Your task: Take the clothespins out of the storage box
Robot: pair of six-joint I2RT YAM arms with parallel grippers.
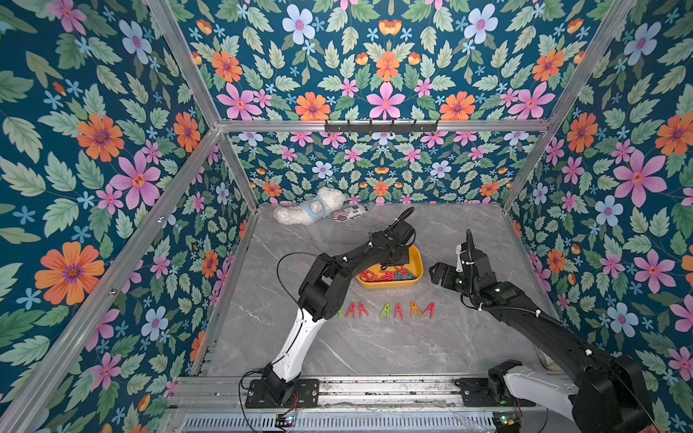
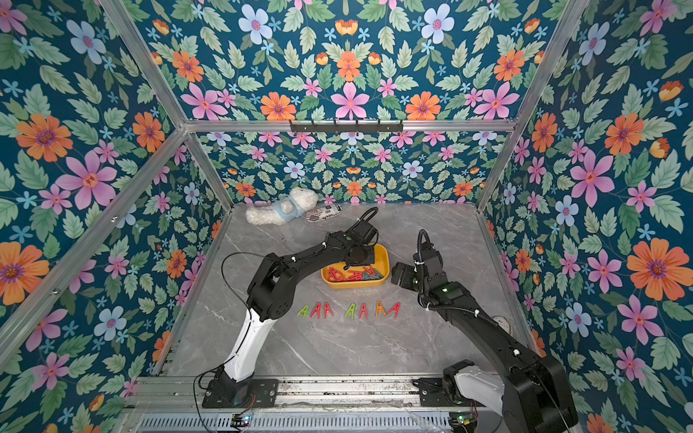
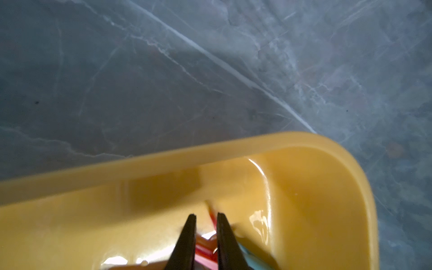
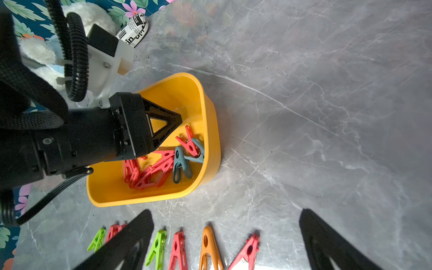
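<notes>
A yellow storage box (image 1: pixel 389 283) holds several clothespins, mostly red, with grey-blue ones (image 4: pixel 181 164) at the near right. My left gripper is inside or just over the box; its fingertips are close together, with no clothespin clearly held between them, and red and teal pins show behind them. My right gripper stands open to the right of the box, its blurred fingers far apart. In front of the box lies a row of clothespins on the table, among them green (image 4: pixel 156 248), red (image 4: pixel 177 249) and orange (image 4: pixel 209 246) ones.
The grey marble table (image 2: pixel 447 231) is clear to the right of the box and at the back right. A white fluffy roll (image 2: pixel 263 213) with a blue band and a printed packet (image 2: pixel 323 213) lie at the back left, against the wall.
</notes>
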